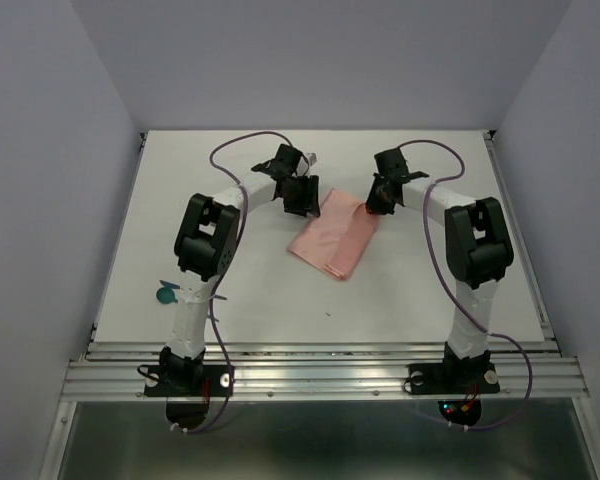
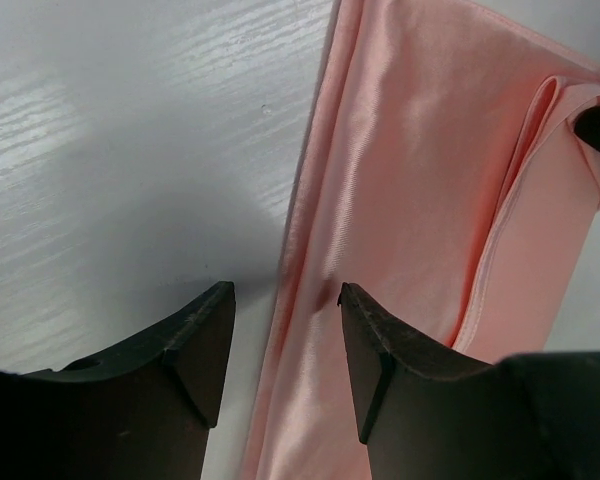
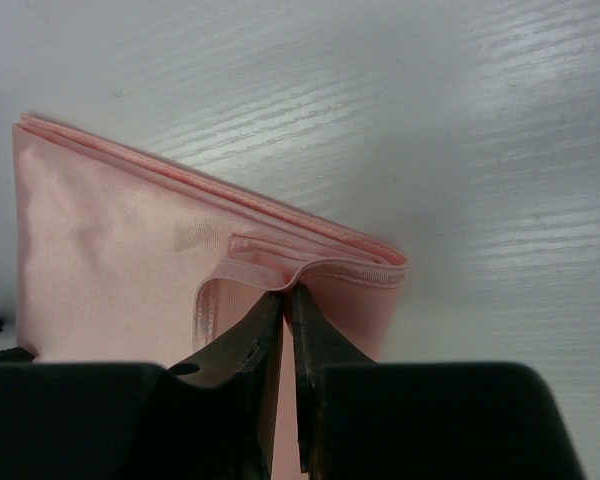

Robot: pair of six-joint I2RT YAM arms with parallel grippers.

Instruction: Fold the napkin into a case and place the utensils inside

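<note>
The pink napkin (image 1: 325,240) lies folded at the table's centre, with a narrower flap along its right side. At its upper left edge, my left gripper (image 1: 311,210) stands open, low over the folded edge, nothing held between its fingers. My right gripper (image 1: 378,208) is shut on the napkin's upper right corner, pinching a turned-back layer of the flap. The utensils (image 1: 167,295) lie at the table's lower left in the top view, partly hidden by the left arm.
The white table (image 1: 400,300) is clear around the napkin, apart from a small dark speck below it. Grey walls stand at the back and sides; a metal rail runs along the front edge.
</note>
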